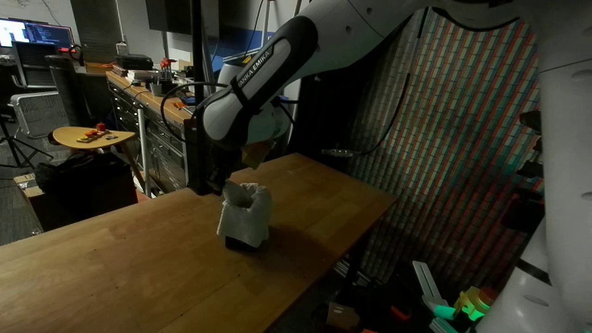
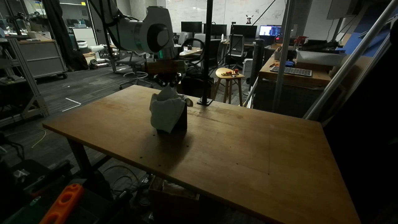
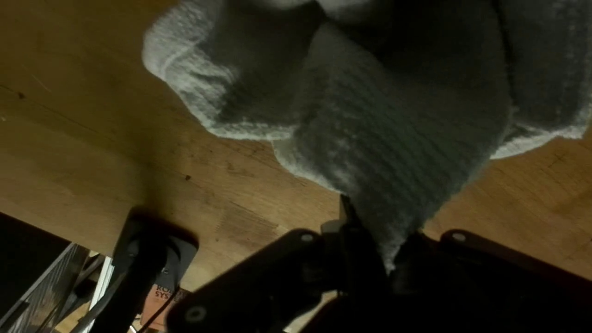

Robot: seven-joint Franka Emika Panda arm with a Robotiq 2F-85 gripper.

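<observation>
A pale cloth (image 1: 244, 221) is draped over a dark container (image 1: 239, 243) on the wooden table, its folds hanging down the sides. Seen from the other side, the cloth (image 2: 164, 112) leaves one dark side of the container (image 2: 182, 120) bare. My gripper is shut on one edge of the cloth (image 3: 388, 144), which rises to a narrow point between the fingers. In exterior view 1 the gripper (image 1: 219, 182) is just above the container's far rim. What the container holds is hidden.
Bare wooden table (image 2: 238, 149) surrounds the container on most sides. A black post with a base plate (image 2: 205, 101) stands at the table's edge close to the container. Beyond that edge are a small stool (image 2: 227, 73) and a workbench (image 1: 147, 97).
</observation>
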